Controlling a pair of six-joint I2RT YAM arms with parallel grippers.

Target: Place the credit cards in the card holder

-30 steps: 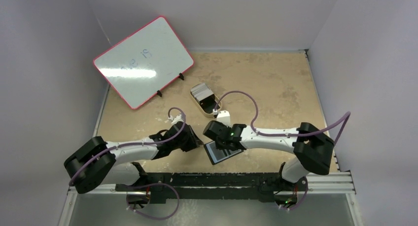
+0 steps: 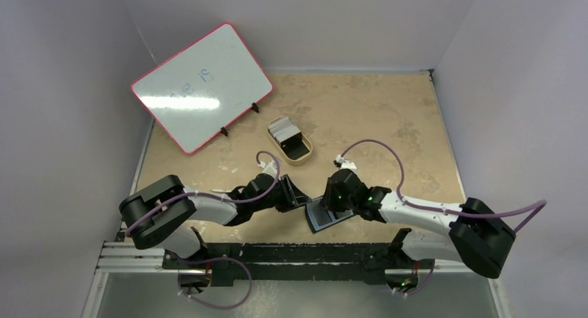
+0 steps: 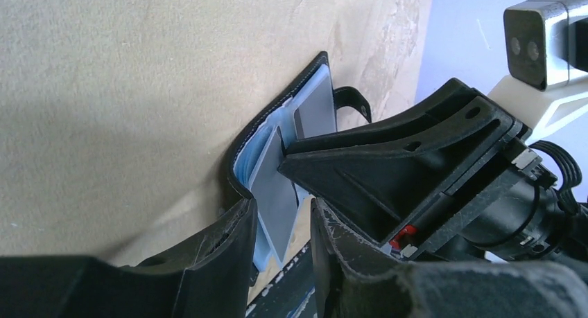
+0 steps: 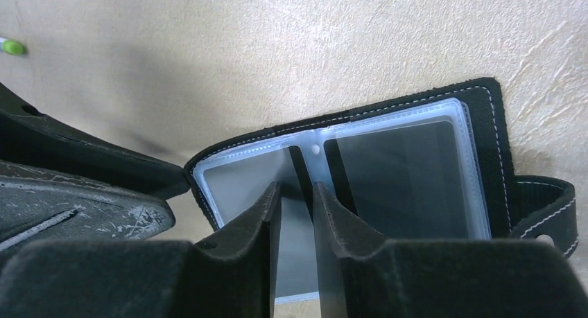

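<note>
The black card holder (image 2: 317, 217) with clear sleeves lies on the table between my grippers, also filling the right wrist view (image 4: 402, 172). My left gripper (image 2: 302, 200) is at its left edge; in the left wrist view its fingertips (image 3: 243, 210) are slightly apart beside the sleeves. My right gripper (image 2: 333, 197) is over the holder; in the right wrist view its fingertips (image 4: 322, 193) stand slightly apart on the sleeves, with a grey card visible between them. A stack of grey cards (image 2: 283, 128) sits in a tan box (image 2: 305, 154) behind the grippers.
A whiteboard (image 2: 201, 86) with black clips lies at the back left. The back right of the table is clear. A small green-tipped item (image 4: 12, 46) shows at the left of the right wrist view. Walls enclose the table.
Both grippers have moved to the right along the table, and the card holder has shifted right with them. The card box is unchanged.
</note>
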